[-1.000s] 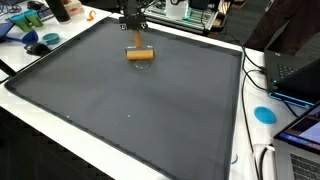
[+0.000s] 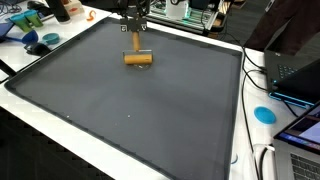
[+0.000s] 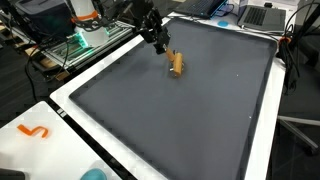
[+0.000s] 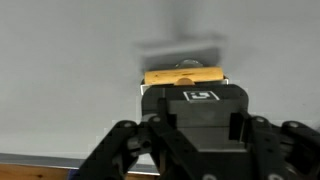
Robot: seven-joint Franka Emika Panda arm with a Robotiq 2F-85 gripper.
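A small hand roller, with an orange-brown cylinder in a metal frame and a short handle [image 2: 136, 41], is at the far part of the grey board. My gripper [image 2: 135, 27] is shut on the handle from above, with the head at the lower end. From the other side, the head [image 3: 177, 64] shows close to the board surface; whether it touches is hard to tell. In the wrist view the head [image 4: 210, 74] lies crosswise just past the dark gripper body, which hides the fingertips. A small shiny round thing [image 4: 188, 63] shows at the head's far edge.
Most of the grey board [image 2: 130, 105] is bare. Laptops [image 2: 300, 135] and a blue disc [image 2: 265, 115] lie beyond its right side. Several tools and a dark blue bowl [image 2: 37, 48] are at the left.
The roller head has come slightly lower and nearer to the camera in exterior view 1. My gripper stays shut on the handle.
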